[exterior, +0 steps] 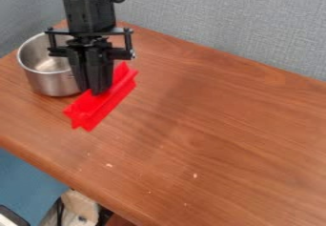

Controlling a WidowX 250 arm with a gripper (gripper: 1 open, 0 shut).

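Observation:
My black gripper (91, 77) points down at the upper left of the table, its fingertips at a red plastic piece (105, 106), long and ridged, which lies diagonally beneath it. The fingers overlap the red piece, so whether they grip it cannot be told. Just behind and left of both, a steel pot (46, 70) is partly hidden by the gripper.
The wooden table (230, 144) is clear to the right and front, apart from small specks. A grey wall (242, 20) runs along the back. Past the table's left front edge are a blue surface and some clutter below.

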